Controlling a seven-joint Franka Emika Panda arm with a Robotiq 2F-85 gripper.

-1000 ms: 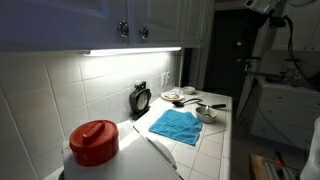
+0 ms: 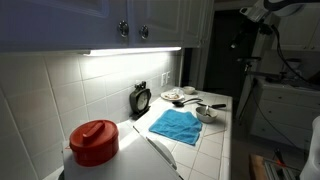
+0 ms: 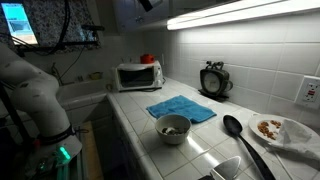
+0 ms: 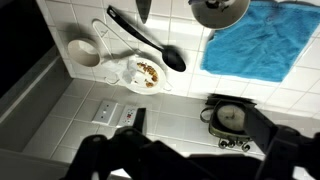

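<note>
My gripper stands open high above the counter, its dark fingers [image 4: 264, 128] spread wide and nothing held between them. In exterior view 1 the arm [image 2: 285, 12] reaches in from the upper right. Below lie a blue towel [image 3: 187, 108], a grey bowl [image 3: 173, 129] with something inside, and a black spoon [image 4: 173, 59]. A white plate [image 4: 142, 75] carries small brown pieces. Beside it is a pale cup [image 4: 84, 50]. Against the tiled wall stands a black device with a round face [image 3: 214, 80].
Wall cabinets [image 2: 110, 22] overhang the counter. A red pot [image 2: 94, 142] stands on the near left, and a white toaster oven [image 3: 136, 77] is at the counter's far end in exterior view 2. Bare tile shows around the towel and bowl.
At upper right in exterior view 1, the arm and its cable have shifted, with more of the arm in view. The things on the counter have stayed put.
</note>
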